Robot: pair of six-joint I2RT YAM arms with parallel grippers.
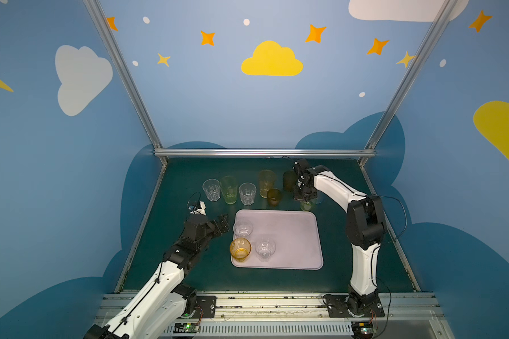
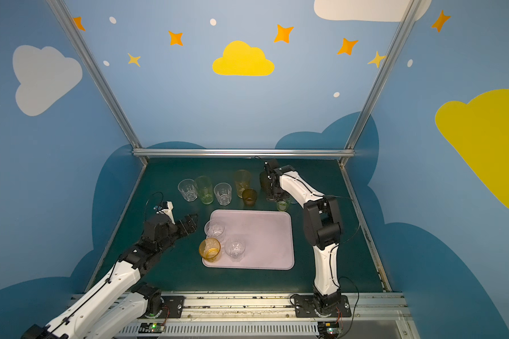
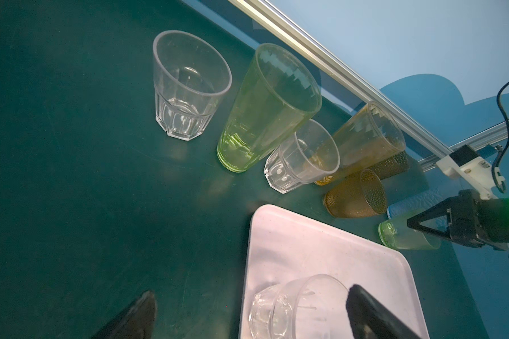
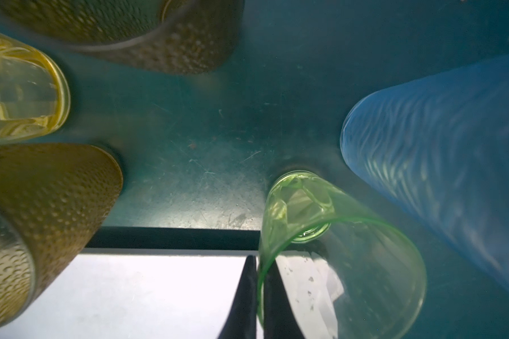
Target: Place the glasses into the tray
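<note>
The pale pink tray (image 1: 294,237) lies in the middle of the table. On its left part stand two clear glasses (image 1: 265,248) and an amber glass (image 1: 240,248). A small green glass (image 4: 339,271) stands upright just behind the tray's right part. My right gripper is at this glass, shut, and the near-left wall of its rim passes between the fingers. My left gripper stays open beside the tray's left back corner, empty.
Behind the tray stand more glasses: two clear ones, a tall green glass (image 3: 268,107), a tall amber glass (image 1: 267,183), two brown glasses (image 1: 273,196) and a blue glass (image 4: 446,152) beside the small green one. The tray's right part is bare.
</note>
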